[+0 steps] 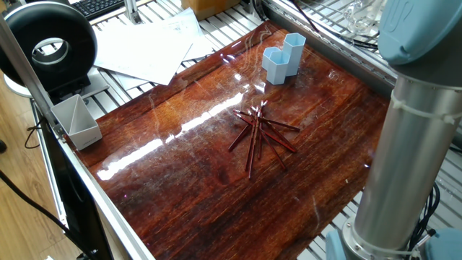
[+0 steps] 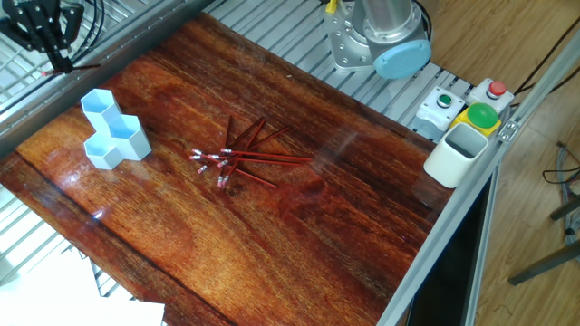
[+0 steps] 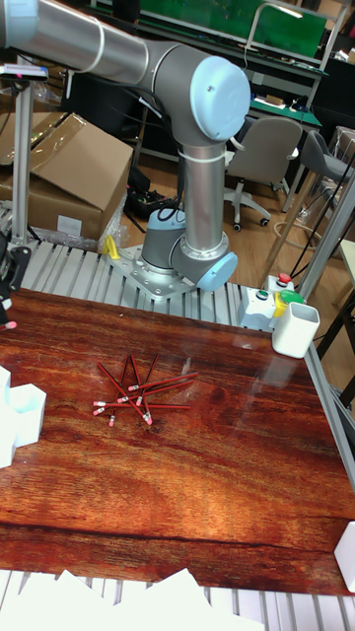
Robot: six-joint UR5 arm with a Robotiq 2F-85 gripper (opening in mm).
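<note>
Several dark red pencils (image 1: 260, 137) lie in a loose, crossing pile on the wooden table top (image 2: 299, 244), their pale eraser ends bunched toward one side. A light-blue holder of three joined hexagonal cups (image 2: 116, 131) stands upright near the pile; no pencil shows in it. At the top left of exterior view 2, beyond the table's edge rail, my black gripper (image 2: 62, 67) appears shut on a thin dark red pencil, which sticks out on both sides of the fingertips. Exterior view 3 catches only a sliver of the gripper at its left edge; exterior view 1 does not show it.
A white square cup (image 2: 456, 156) stands by the button boxes (image 2: 442, 107) at the table's side. Another white container (image 1: 76, 123) sits at a far corner. Papers (image 1: 148, 47) lie off the table's edge. Much of the wooden surface is bare.
</note>
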